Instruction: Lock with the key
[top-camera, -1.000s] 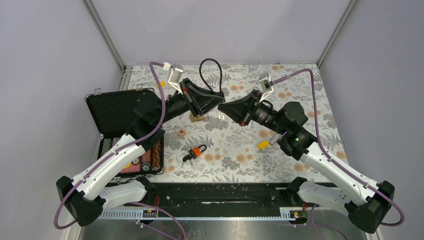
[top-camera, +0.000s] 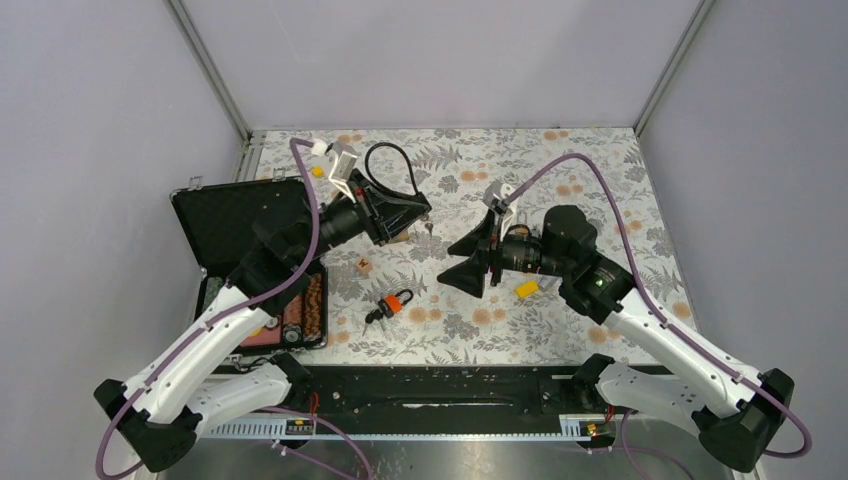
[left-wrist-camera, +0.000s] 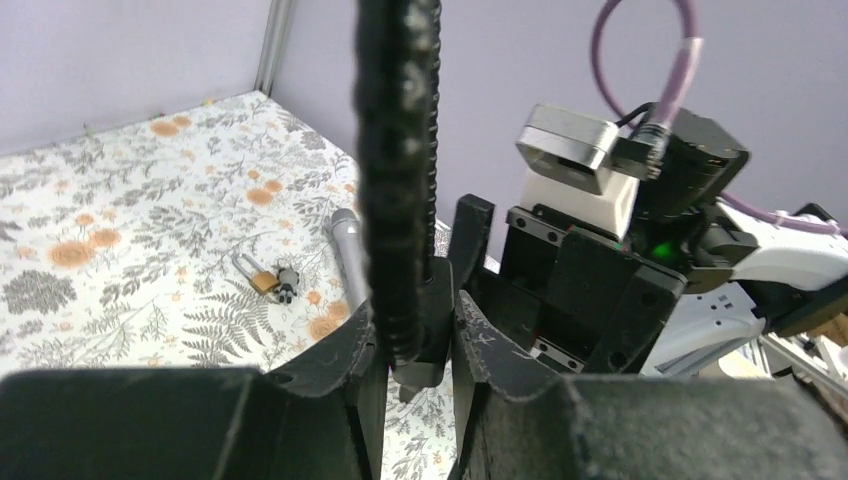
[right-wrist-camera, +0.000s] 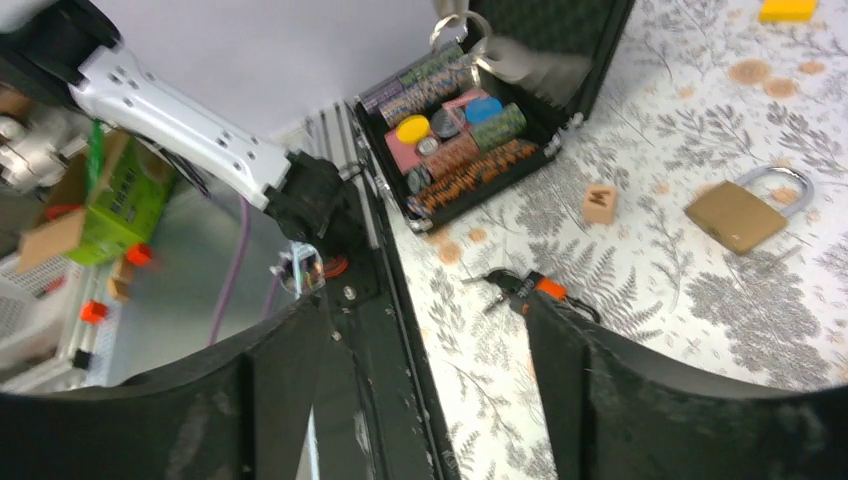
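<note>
My left gripper (top-camera: 418, 210) is shut on a black cable lock (left-wrist-camera: 398, 180), whose dark barrel sits between its fingers and whose loop rises above them. Small silver keys hang just below it in the top view and appear blurred at the top of the right wrist view (right-wrist-camera: 510, 60). To its right, my right gripper (top-camera: 453, 263) stands open and apart from the lock, nothing between its fingers. On the table lie a brass padlock (right-wrist-camera: 735, 215) and a black-and-orange lock with keys (top-camera: 390, 305).
An open black case (right-wrist-camera: 460, 160) sits at the left edge. A wooden cube (right-wrist-camera: 600, 203) and yellow blocks (top-camera: 527, 289) lie on the floral table (top-camera: 470, 340). The middle front of the table has free room.
My right gripper has opened and drawn away from the lock, downward in the top view. My left gripper has shifted left with the cable lock in it.
</note>
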